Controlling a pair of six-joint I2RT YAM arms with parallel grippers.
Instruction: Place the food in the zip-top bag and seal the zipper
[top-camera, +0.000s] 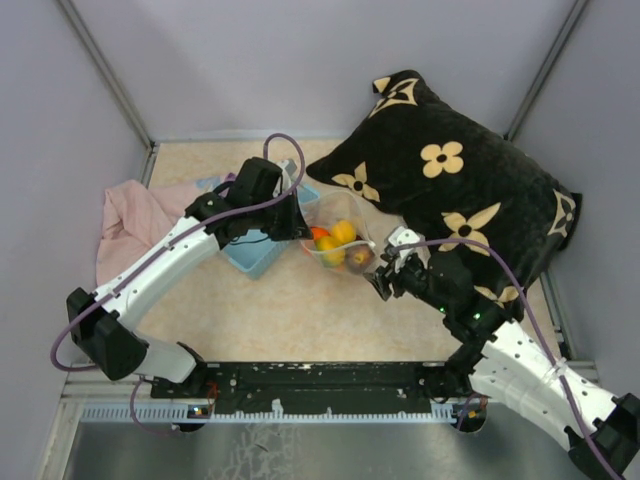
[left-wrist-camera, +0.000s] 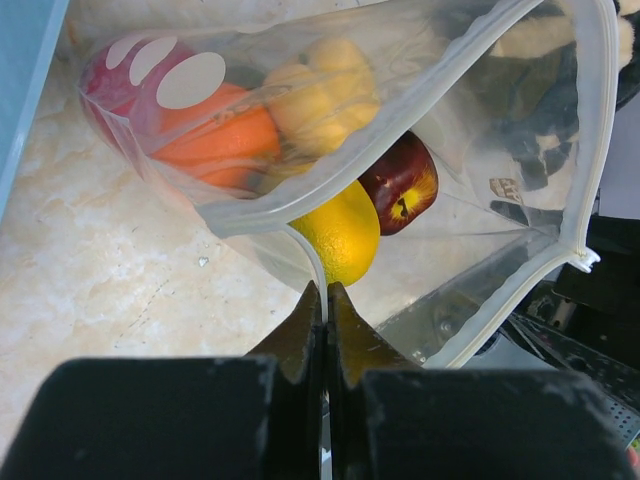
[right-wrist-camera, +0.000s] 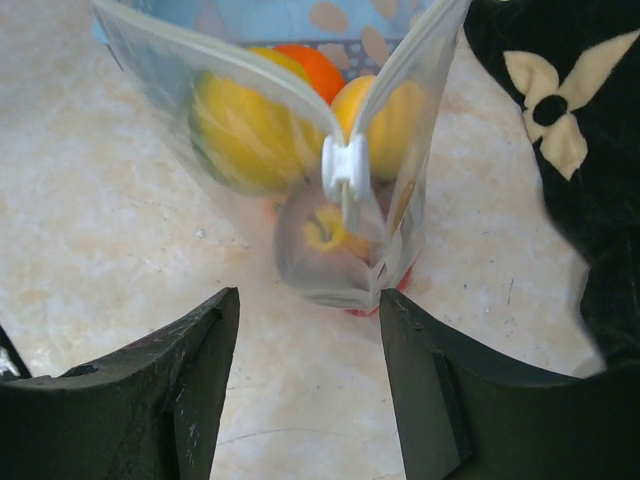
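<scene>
The clear zip top bag (top-camera: 340, 207) lies mid-table with its mouth spread wide. Inside it are an orange piece (left-wrist-camera: 222, 135), a yellow one (left-wrist-camera: 345, 230), a pale yellow one (left-wrist-camera: 325, 95) and a dark red apple (left-wrist-camera: 400, 185). My left gripper is shut at the bag's rim, whose edge runs between its fingertips. In the right wrist view a white zipper slider (right-wrist-camera: 345, 165) sits at the corner of the mouth. Below that corner my right gripper stands open, its fingers on either side and not closed on the bag.
A light blue basket (top-camera: 257, 258) is behind the left gripper. Pink cloth (top-camera: 135, 225) lies at the left, and a black flower-patterned cushion (top-camera: 440, 120) fills the back right. The front of the table (top-camera: 270, 325) is clear.
</scene>
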